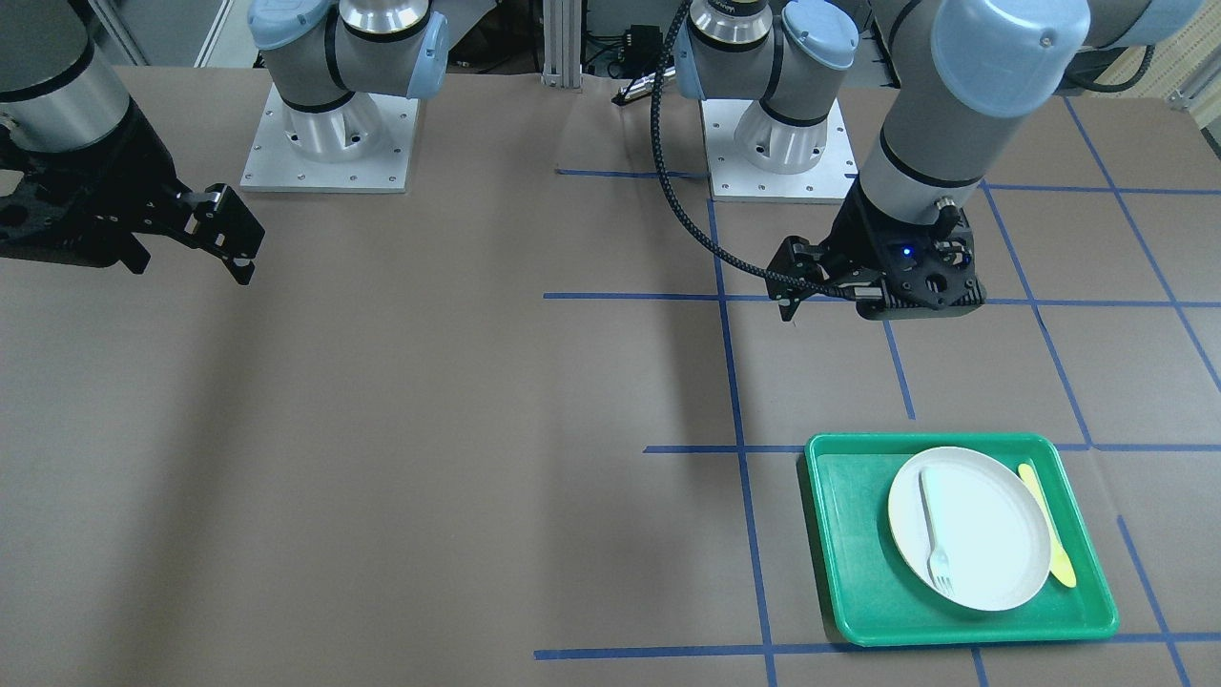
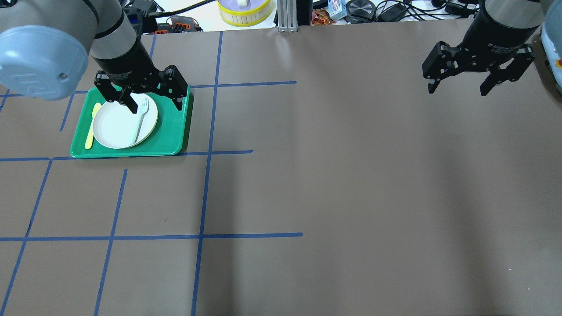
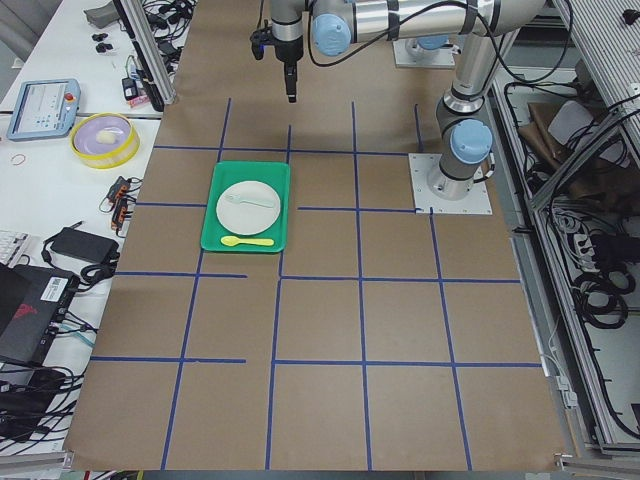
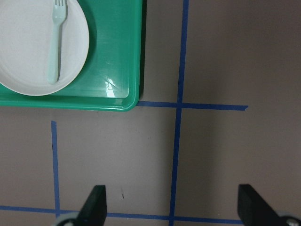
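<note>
A green tray (image 1: 849, 550) holds a white plate (image 1: 973, 527) with a pale fork (image 1: 933, 515) on it and a yellow utensil (image 1: 1062, 561) beside the plate. My gripper (image 2: 156, 108) hangs high above the table near the tray. In the left wrist view its two fingers stand wide apart at the bottom edge, nothing between them, with bare taped table below and the tray in the upper left.
A second arm's end (image 2: 477, 63) hangs on the other side, seen at the left in the front view. Arm bases stand along a table edge. The broad middle of the table (image 2: 369, 184) is clear, and cluttered side benches lie beyond it.
</note>
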